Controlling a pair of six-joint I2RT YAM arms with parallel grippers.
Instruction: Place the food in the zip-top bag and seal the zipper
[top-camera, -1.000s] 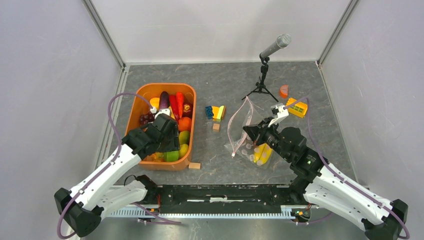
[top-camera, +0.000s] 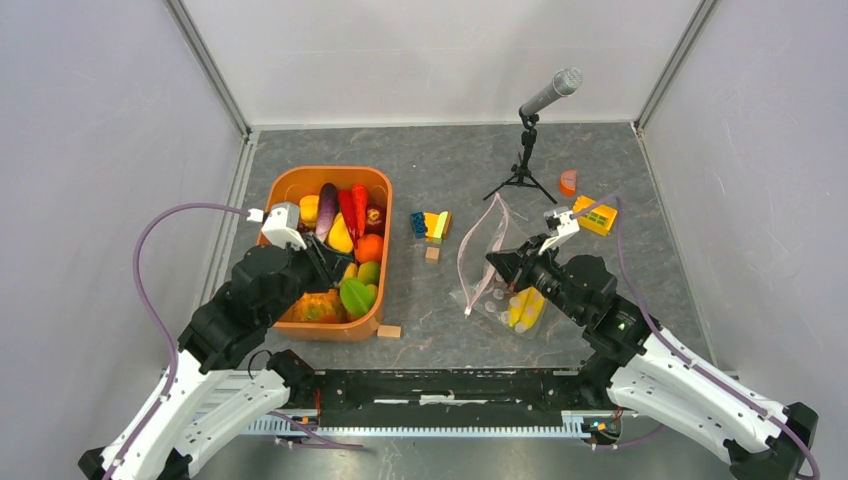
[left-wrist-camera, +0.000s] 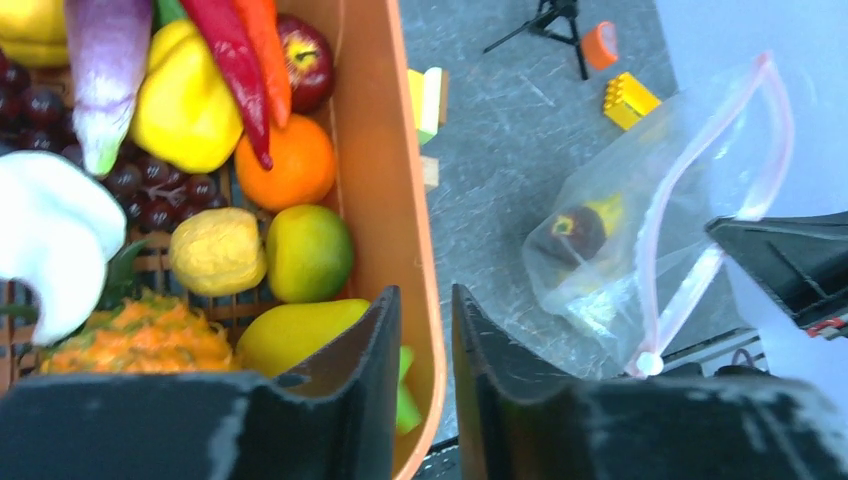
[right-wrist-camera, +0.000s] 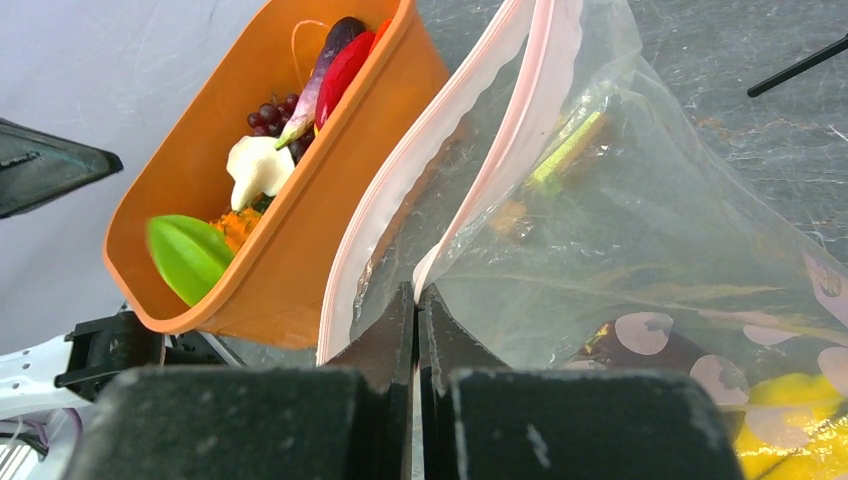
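Observation:
An orange bin (top-camera: 381, 310) holds toy produce: peppers, eggplant (left-wrist-camera: 100, 70), grapes, an orange (left-wrist-camera: 285, 160), a green starfruit (right-wrist-camera: 190, 255) and more. My left gripper (top-camera: 335, 262) is raised over the bin, its fingers close together; whether anything sits between them is unclear in its wrist view, where a bit of green shows behind a finger. The clear zip bag (top-camera: 505, 300) stands right of the bin with yellow and dark items inside. My right gripper is shut on the bag's pink zipper edge (right-wrist-camera: 480, 190).
Small blocks (top-camera: 432, 225) lie between bin and bag. A microphone stand (top-camera: 525, 160) is at the back, with a yellow block (top-camera: 596, 222) and an orange piece (top-camera: 568, 182) beside it. Bare table shows between bin and bag.
My left gripper has risen from within the bin and shifted back toward the left, uncovering the green item. The right arm holds still.

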